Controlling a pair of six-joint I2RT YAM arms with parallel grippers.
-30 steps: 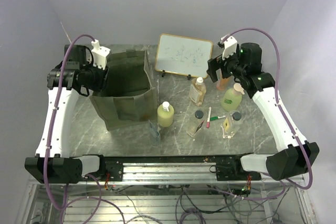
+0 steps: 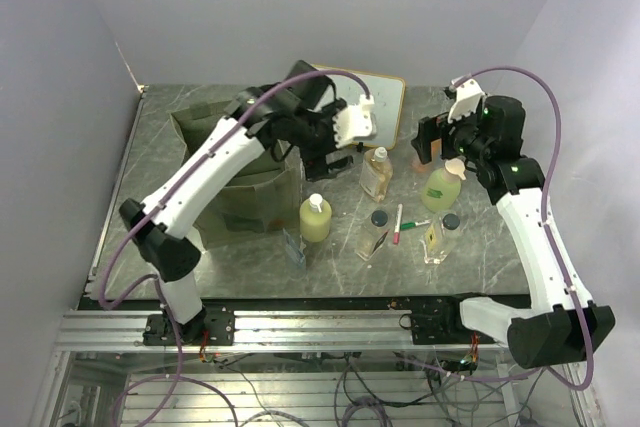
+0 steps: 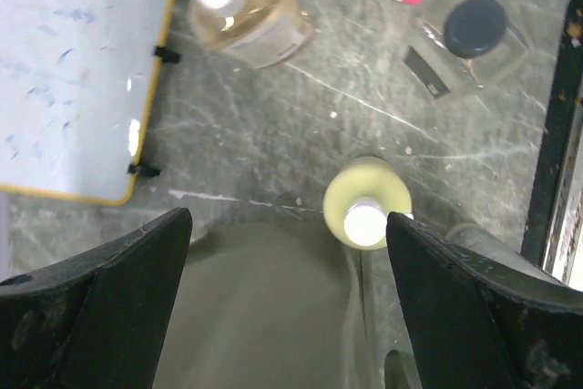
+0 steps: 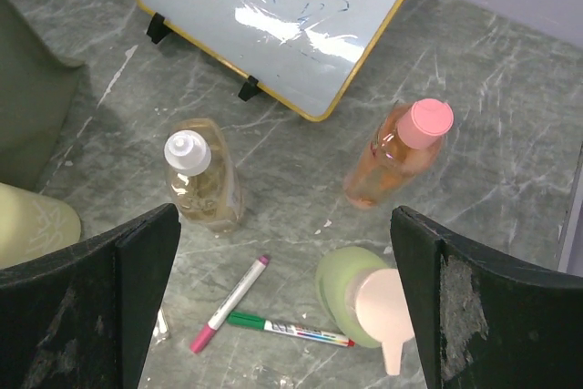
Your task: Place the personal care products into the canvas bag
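Observation:
The olive canvas bag [image 2: 240,207] stands open on the left. My left gripper [image 2: 335,162] hangs open above its right edge; in the left wrist view a yellow bottle [image 3: 364,193] is just ahead of its fingers. A tan bottle [image 2: 376,177], two clear dark-capped bottles [image 2: 372,237] [image 2: 443,237], a green pump bottle [image 2: 440,190] and a blue-grey item [image 2: 295,252] lie or stand on the table. My right gripper [image 2: 430,132] is open above a pink-capped bottle [image 4: 390,154], with nothing between its fingers.
A whiteboard [image 4: 273,15] on small black stands is at the back centre. Two markers [image 2: 413,225] lie among the bottles. Bare table shows at the far right and in front of the bag.
My left arm has swung from above the bag rightward to over its right edge and the table centre. My right gripper has shifted slightly right and toward the front.

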